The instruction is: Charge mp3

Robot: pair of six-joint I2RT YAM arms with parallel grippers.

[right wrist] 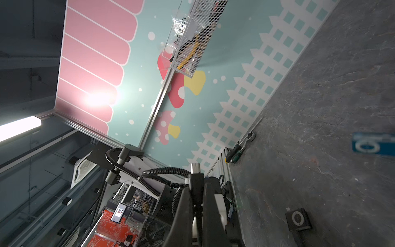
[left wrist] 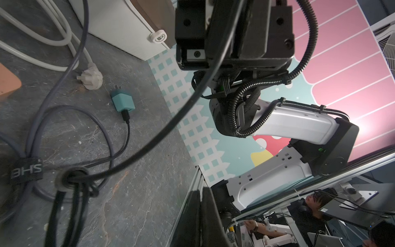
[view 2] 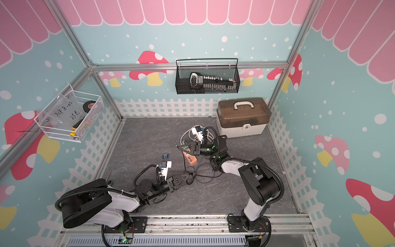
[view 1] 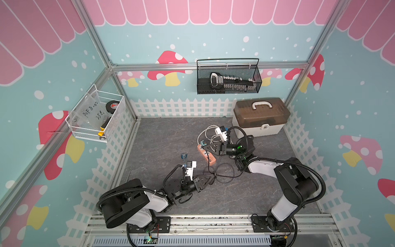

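In the right wrist view my right gripper is shut on a black cable plug with a bare metal tip. Its dark cable crosses the left wrist view. A small blue device with a pale ring, seemingly the mp3, is blurred at the right edge; from above, a blue piece lies left of the orange power strip. On the floor sits a teal charger with a black cable plugged in. My left gripper is shut, nothing visible between its fingers, near the cable loops.
A white mains plug lies near the charger. Behind the right arm stands a brown-and-white toolbox. Wire baskets hang on the back and left walls. Tools lie at the left floor edge. Front floor centre is mostly clear.
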